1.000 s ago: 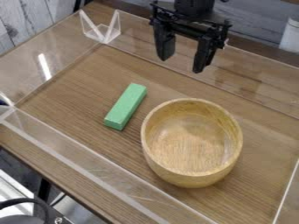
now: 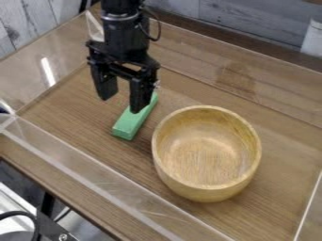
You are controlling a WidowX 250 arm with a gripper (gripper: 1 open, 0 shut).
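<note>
My black gripper (image 2: pixel 120 87) hangs over the left-middle of the wooden table, open, its fingers pointing down just above and left of a green block (image 2: pixel 134 120). The block lies lengthwise at a slant, its far end partly behind the gripper. To its right sits a large round tan bowl (image 2: pixel 206 151), empty.
The wooden table (image 2: pixel 239 66) is clear at the back and right. A white object (image 2: pixel 312 38) stands at the upper right edge. Black cables lie off the table at the lower left.
My gripper has moved left and toward the front, from the back right of the table to beside the green block. The block and bowl have not moved.
</note>
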